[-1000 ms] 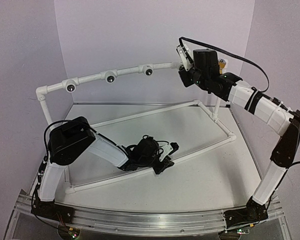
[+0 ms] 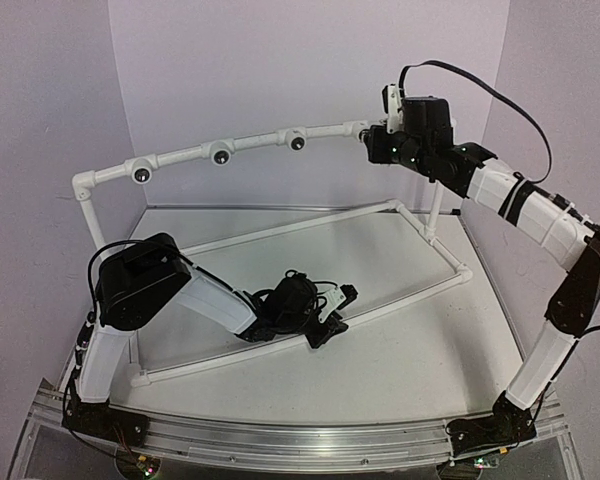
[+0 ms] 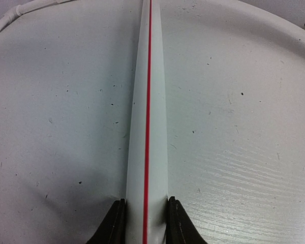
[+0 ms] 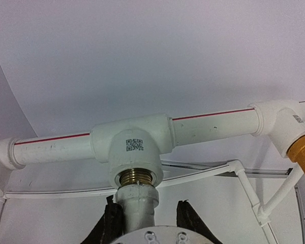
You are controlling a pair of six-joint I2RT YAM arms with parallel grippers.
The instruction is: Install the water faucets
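A white pipe rail [image 2: 184, 156] with tee fittings runs across the back. In the right wrist view, a brass threaded piece with a pale fitting [image 4: 137, 201] sits at the mouth of a tee [image 4: 132, 142], between the fingers of my right gripper; its right finger looks apart from the fitting. An orange piece [image 4: 303, 157] is on the neighbouring tee. My left gripper is shut on the red-striped lower pipe [image 3: 145, 127] near the front of the frame.
The white base frame [image 2: 280, 226] lies on the board [image 2: 450, 370]. Grey walls stand behind and at both sides. The board's front right is clear.
My right gripper and wrist have shifted slightly rightward and up, turning more upright, at the rail's right end. The left arm has stayed still.
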